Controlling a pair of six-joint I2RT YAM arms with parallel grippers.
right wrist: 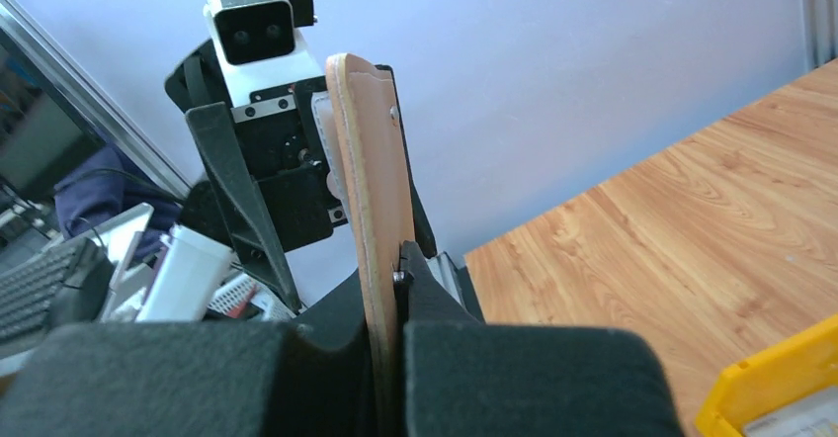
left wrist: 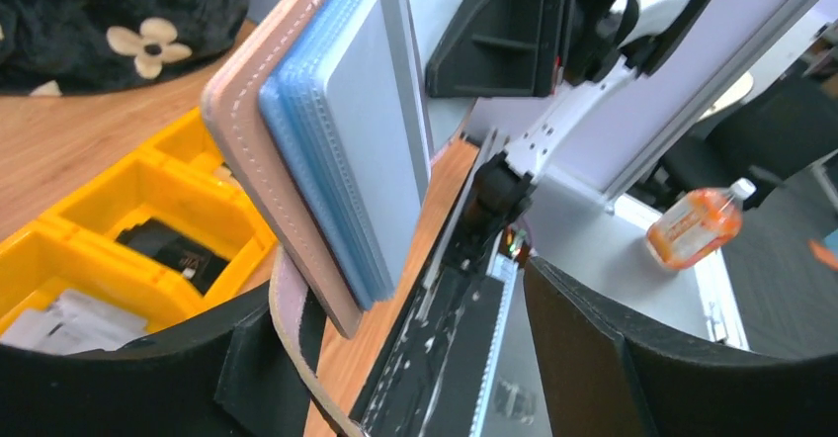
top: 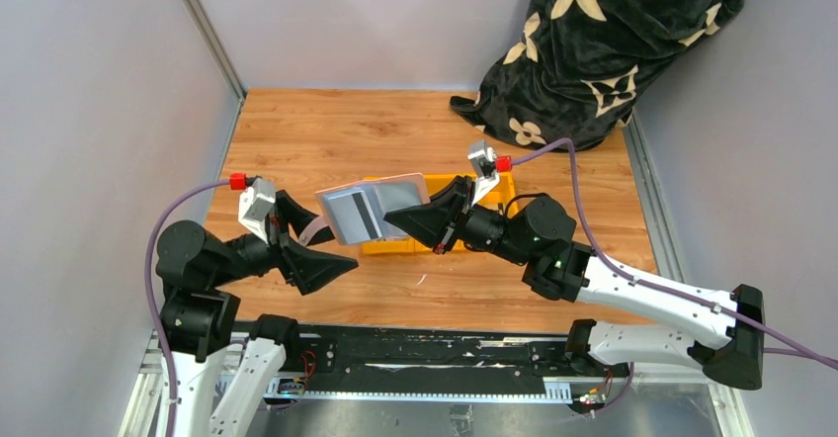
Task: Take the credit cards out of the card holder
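A pink-tan card holder (top: 374, 209) hangs open above the table, its inner side facing up in the top view. Pale blue sleeves (left wrist: 326, 150) inside carry a whitish card with a dark stripe. My right gripper (top: 389, 218) is shut on the holder's right part; in the right wrist view the tan cover (right wrist: 368, 190) rises edge-on from between its fingers. My left gripper (top: 342, 249) stands open at the holder's left end, nothing pinched. The holder's thin strap (left wrist: 301, 353) dangles beside one left finger (left wrist: 252, 368); whether they touch, I cannot tell.
Below the holder sits a yellow compartment tray (left wrist: 119, 229) with a black item (left wrist: 173, 249) in it. A dark flowered cloth (top: 613, 51) is heaped at the back right. The wooden table (top: 316, 126) is otherwise mostly bare.
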